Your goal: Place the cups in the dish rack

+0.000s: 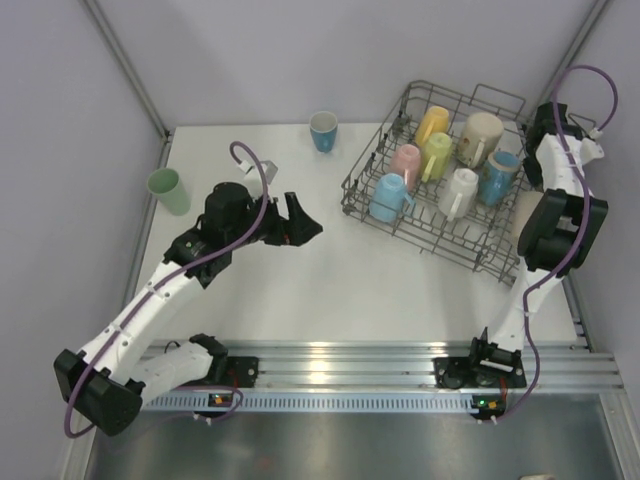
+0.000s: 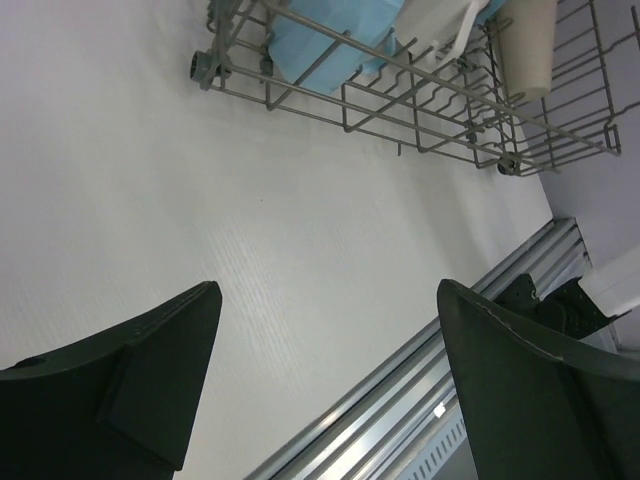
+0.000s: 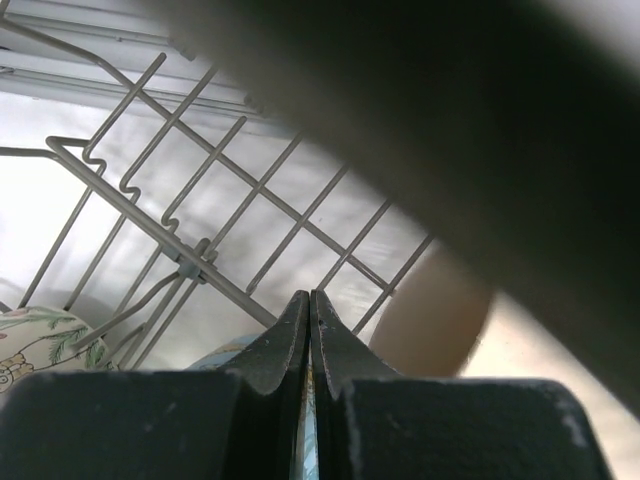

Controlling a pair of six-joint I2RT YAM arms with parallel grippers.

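Observation:
Several cups stand in the wire dish rack [image 1: 425, 243]: a light-blue mug [image 1: 389, 199], a pink one [image 1: 405, 163], a white one [image 1: 459, 195], yellow, green, patterned and darker blue ones. A beige cup [image 1: 523, 212] is at the rack's right side, partly covered by my right arm. In the right wrist view this beige cup [image 3: 432, 322] appears beside my right gripper, whose fingers are shut with nothing showing between them. Over bare table left of the rack, my left gripper [image 1: 312, 222] hangs open and empty. Outside the rack are a green cup [image 1: 169, 190] and a blue cup [image 1: 323, 131].
The white table [image 1: 330, 300] is clear between the left arm and the rack. Metal rails [image 1: 330, 360] run along the front edge. Grey walls close in the back and sides, and the right arm is close to the right wall [image 1: 615, 260].

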